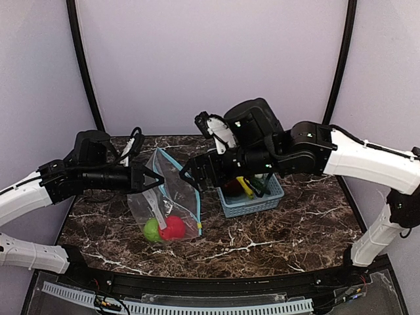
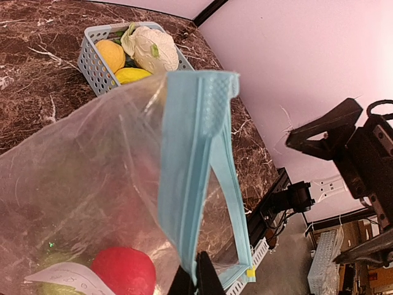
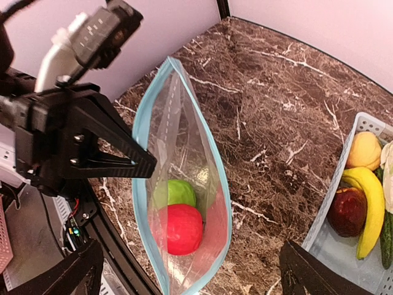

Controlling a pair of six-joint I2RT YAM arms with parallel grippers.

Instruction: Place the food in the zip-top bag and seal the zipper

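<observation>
The clear zip top bag (image 1: 178, 190) stands with its blue-edged mouth spread open toward the right. My left gripper (image 1: 159, 181) is shut on the bag's blue zipper edge (image 2: 184, 178). Inside the bag lie a red round food item (image 3: 184, 229) and, touching it, a green one (image 3: 182, 192); a whitish strip (image 2: 72, 278) shows beside them. To the right of the mouth and above the table hangs my right gripper (image 1: 195, 183). Its fingers (image 3: 70, 276) are wide apart with nothing between them, and the bag's opening shows beyond them in the right wrist view.
A light blue basket (image 1: 252, 206) of produce stands right of the bag, partly under the right arm. It holds a banana (image 3: 366, 209), a dark red fruit (image 3: 347, 212) and a cauliflower (image 2: 155, 50). The table front right of the bag is clear.
</observation>
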